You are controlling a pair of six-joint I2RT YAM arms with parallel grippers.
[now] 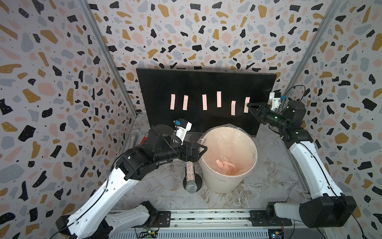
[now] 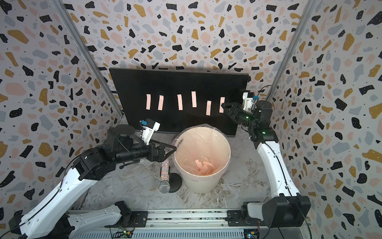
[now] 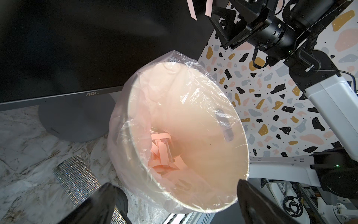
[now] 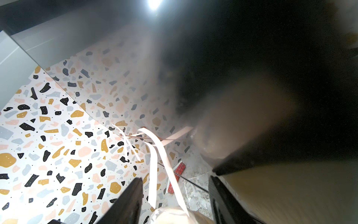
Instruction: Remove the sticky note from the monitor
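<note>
Several pink sticky notes (image 1: pixel 204 102) hang in a row on the black monitor (image 1: pixel 159 79). My right gripper (image 1: pixel 250 109) is at the rightmost note (image 2: pixel 221 104), close to the screen. In the right wrist view its fingers stand apart near a pink strip seen edge-on (image 4: pixel 164 156); whether they touch it is unclear. My left gripper (image 1: pixel 197 153) is open, above the left rim of the lined white bin (image 1: pixel 242 171), with nothing held. More pink notes (image 3: pixel 164 153) lie in the bin.
A glittery microphone (image 1: pixel 190 177) on a stand is left of the bin; a red item (image 1: pixel 143 140) lies behind the left arm. Walls close in both sides; the marble table's front right (image 1: pixel 274 183) is clear.
</note>
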